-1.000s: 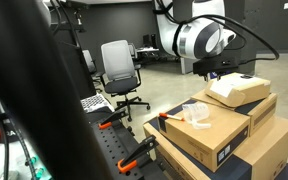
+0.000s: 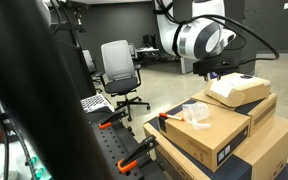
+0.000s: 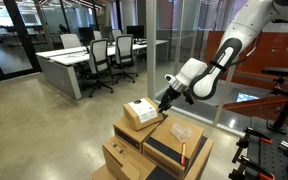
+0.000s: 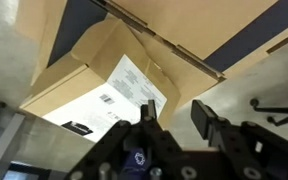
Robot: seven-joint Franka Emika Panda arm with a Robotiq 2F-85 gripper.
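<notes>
My gripper stands open in the wrist view, with nothing seen between its dark fingers. Below it lies a small cardboard box [image 4: 62, 92] with a printed white sheet [image 4: 134, 84] on it. In exterior view 1 the same box [image 2: 250, 91] rests on top of larger boxes, and the white arm [image 2: 196, 40] reaches down above its far left side, the gripper [image 2: 206, 74] close to the sheet. Whether they touch cannot be told. A clear plastic container [image 2: 195, 111] and a red-handled tool [image 2: 171, 116] sit on another box top.
Large cardboard boxes [image 2: 219, 142] form stepped surfaces under these things. A dark cable loops out from the arm. Office chairs [image 3: 125, 47] and desks [image 3: 69, 60] stand well behind, with open floor [image 3: 44, 125] to the left of the boxes.
</notes>
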